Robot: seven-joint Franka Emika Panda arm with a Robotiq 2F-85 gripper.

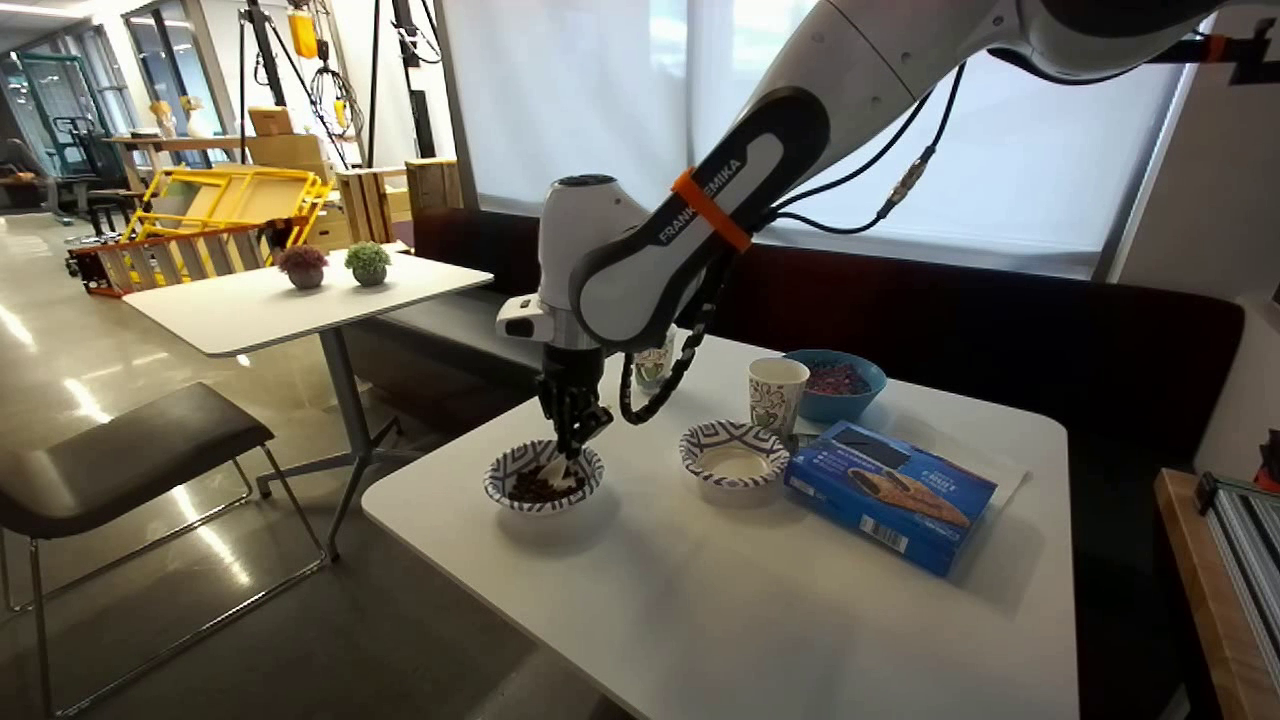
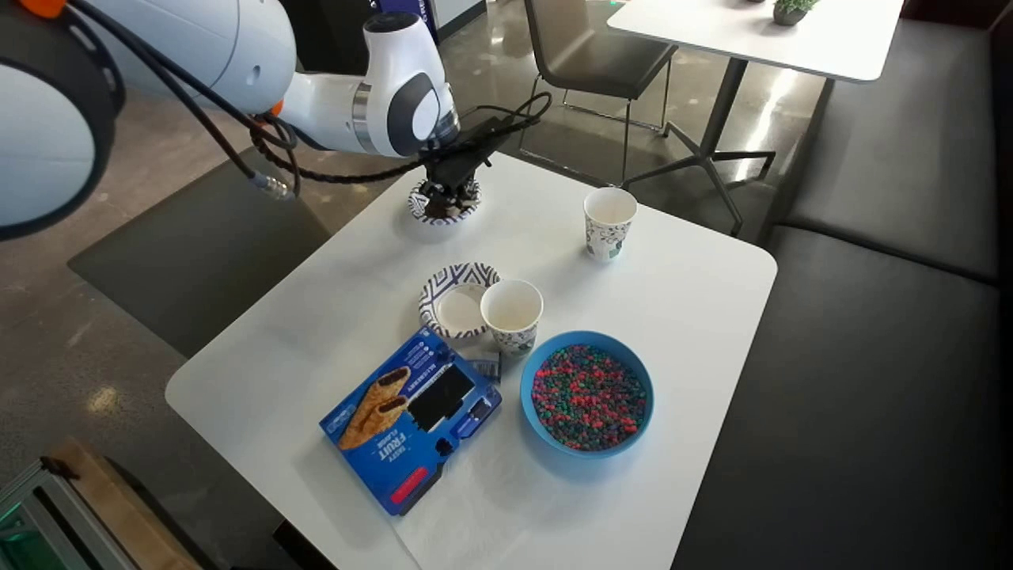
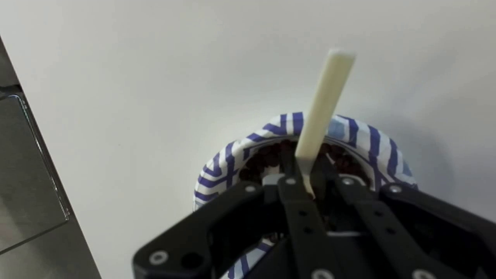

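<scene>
My gripper is shut on a pale spoon-like utensil (image 3: 325,102), whose handle sticks up past the fingers in the wrist view. Directly beneath is a patterned blue-and-white paper bowl (image 1: 516,494) holding dark brown bits (image 1: 535,488). The white lower end of the utensil (image 1: 555,470) reaches down into this bowl among the bits; its tip is hidden. Toward the middle of the table stands a second patterned bowl (image 1: 734,463), with no dark bits visible in it.
A paper cup (image 2: 513,317) stands beside the second bowl, another cup (image 2: 608,223) farther back. A blue bowl (image 2: 648,418) holds colourful beads. A blue snack box (image 2: 404,418) lies near them. The filled bowl sits close to the table edge; the table's front (image 1: 744,600) is clear.
</scene>
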